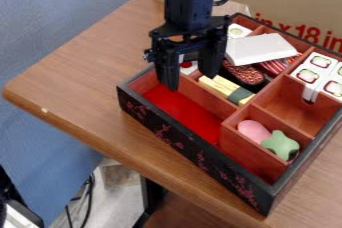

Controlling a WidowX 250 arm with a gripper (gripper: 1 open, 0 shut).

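Note:
My black gripper (187, 60) hangs over the left part of a black bento-style box (187, 147) with a red interior, its fingers above the empty red compartment (187, 112) and beside the middle section. The fingers stand apart; whether anything is between them is hard to see. Yellow-and-green bars (222, 89), dark and red-striped pieces (246, 72), a white card (261, 48), a pink oval (253, 130), a green flower-shaped piece (281, 145) and white red-marked blocks (317, 75) fill other compartments.
The wooden table (80, 87) is clear to the left, ending at a front-left edge above the floor. A cardboard box (301, 7) stands behind.

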